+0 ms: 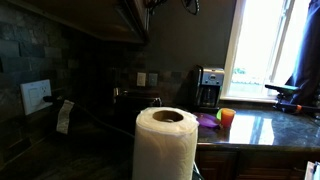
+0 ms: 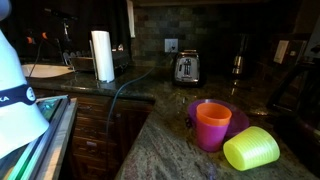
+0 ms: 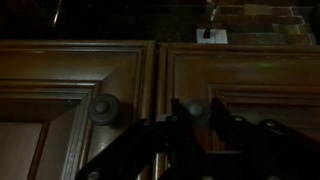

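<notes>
In the wrist view my dark gripper faces a wooden cabinet door (image 3: 240, 72). Its fingers stand apart, part open, with a round knob (image 3: 199, 113) in line with the gap. Whether the fingers touch this knob is too dark to tell. To the left, a second door carries another round knob (image 3: 103, 109). A dark curved piece (image 1: 191, 5) hangs at the top edge of exterior view 1; the fingers cannot be made out there.
A paper towel roll (image 1: 165, 145) stands close in front in exterior view 1. On the counter are a coffee maker (image 1: 208, 87), a toaster (image 2: 188, 67), an orange cup (image 2: 212, 125), a tipped yellow-green cup (image 2: 251, 148) and a purple bowl (image 2: 238, 121).
</notes>
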